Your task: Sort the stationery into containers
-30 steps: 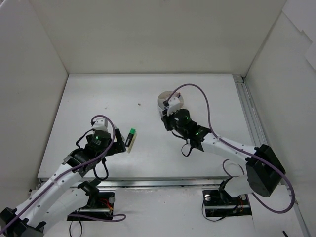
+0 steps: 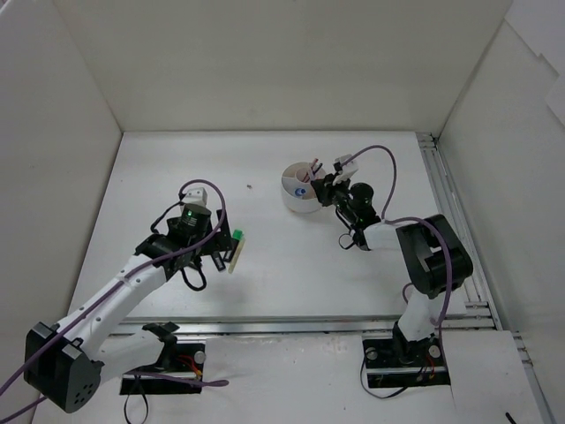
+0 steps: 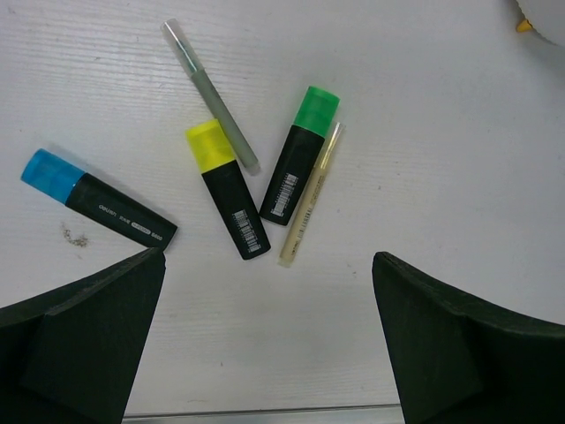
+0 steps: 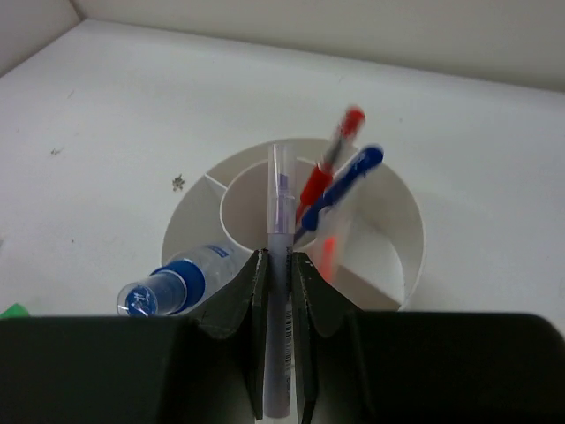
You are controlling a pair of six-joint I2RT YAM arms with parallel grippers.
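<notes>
Over the round white container (image 2: 301,202), my right gripper is shut on a pale lilac pen (image 4: 281,221), its capped end toward the inner cup. A red pen (image 4: 318,181), a blue pen (image 4: 340,187) and a clear blue-banded bottle-like item (image 4: 177,281) sit inside the container. My left gripper hangs open above the table with nothing between its fingers. Below it lie a yellow highlighter (image 3: 228,190), a green highlighter (image 3: 300,155), a blue highlighter (image 3: 99,199), a grey-green pen (image 3: 212,97) and a thin beige pen (image 3: 311,194).
A bit of the container with a small orange tip beside it shows at the top right of the left wrist view. The table (image 2: 291,274) between the two arms has a green highlighter and a thin beige pen on it. A metal rail (image 2: 300,324) runs along its front edge.
My right gripper has moved from in front of the container to its right side, away from me. The left gripper has shifted slightly right and forward over the highlighters.
</notes>
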